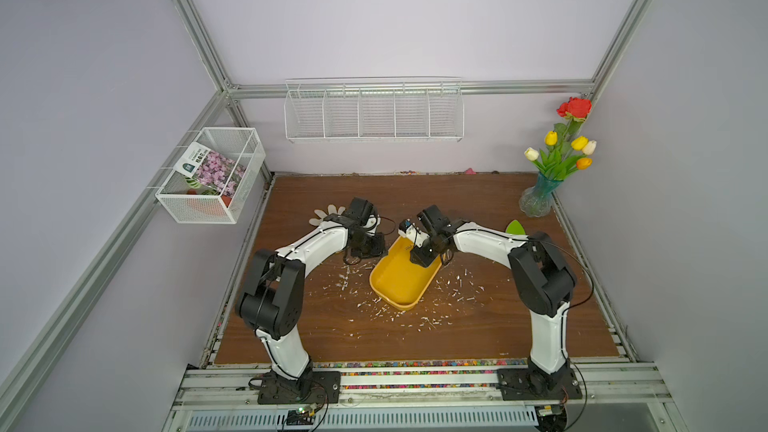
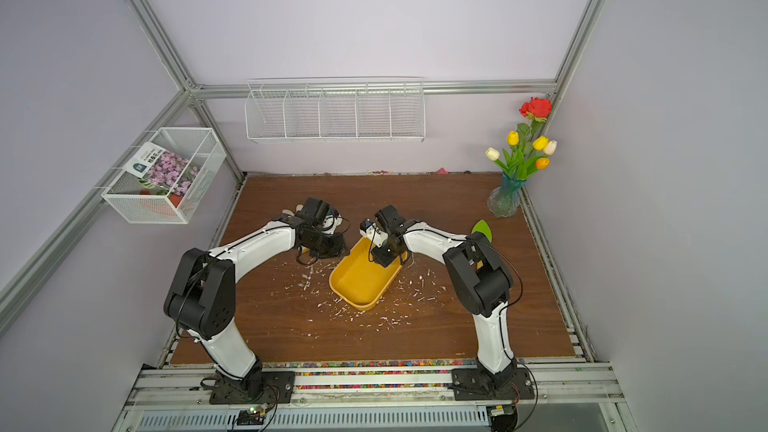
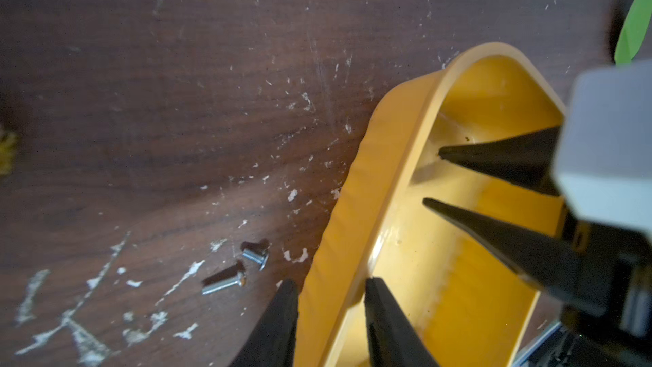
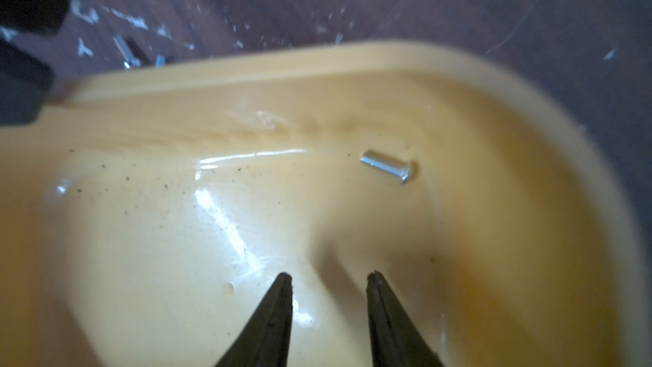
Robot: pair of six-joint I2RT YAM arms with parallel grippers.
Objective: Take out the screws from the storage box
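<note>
The yellow storage box (image 1: 401, 281) stands tilted across the middle of the table. One silver screw (image 4: 387, 165) lies on its floor near a rounded corner in the right wrist view. Over the box floor, my right gripper is open, nothing between its fingers, with the screw beyond the fingertips. My left gripper is part open, one finger on each side of the box's long rim; whether it touches the rim is unclear. Outside that wall, a longer screw (image 3: 224, 284) and a shorter screw (image 3: 256, 253) lie on the table.
Pale scratches and flecks cover the wood around the box. A green leaf-shaped piece (image 1: 515, 228) lies to the right, near a vase of flowers (image 1: 537, 198). A pale hand-shaped item (image 1: 326, 213) is partly behind the left arm. The front table strip is clear.
</note>
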